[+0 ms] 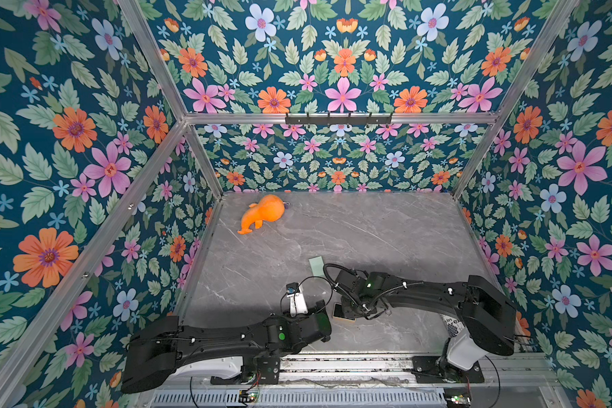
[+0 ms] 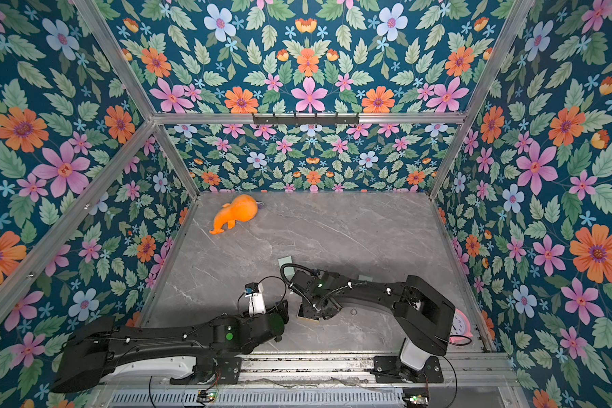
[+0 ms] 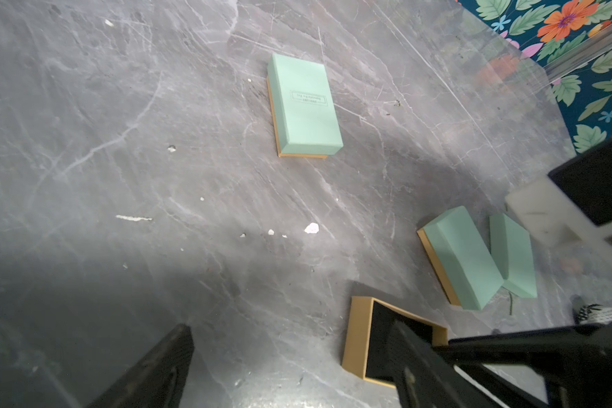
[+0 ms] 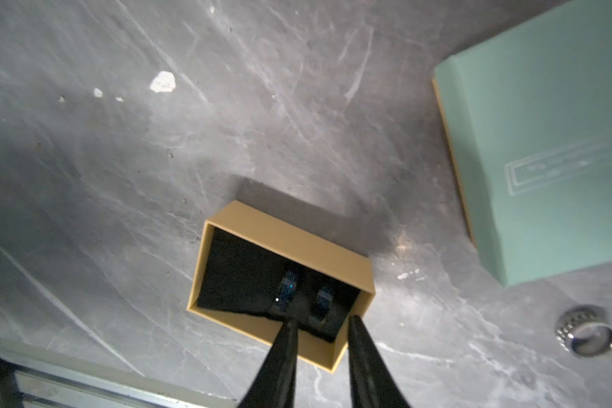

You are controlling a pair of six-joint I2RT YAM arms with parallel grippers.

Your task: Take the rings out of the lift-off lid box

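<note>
A tan, open box [image 4: 289, 234] with a black insert lies on the grey table, its lid off. Two dark glinting rings, a left ring [image 4: 286, 289] and a right ring [image 4: 321, 304], sit in the insert in the right wrist view. Over the box's near right corner are the narrowly parted fingers of my right gripper, with nothing seen between them. A silver ring [image 4: 587, 333] rests on the table to the right. My left gripper is spread open; its right finger overlaps the box [image 3: 357, 336] in view, and bare table shows between the fingers.
A closed green-lidded box [image 3: 306, 105] stands further back. Another green-topped box [image 3: 462, 258] and a green lid [image 3: 513, 255] lie together to the right. An orange toy [image 1: 262, 212] is at the back left. The back right table is clear.
</note>
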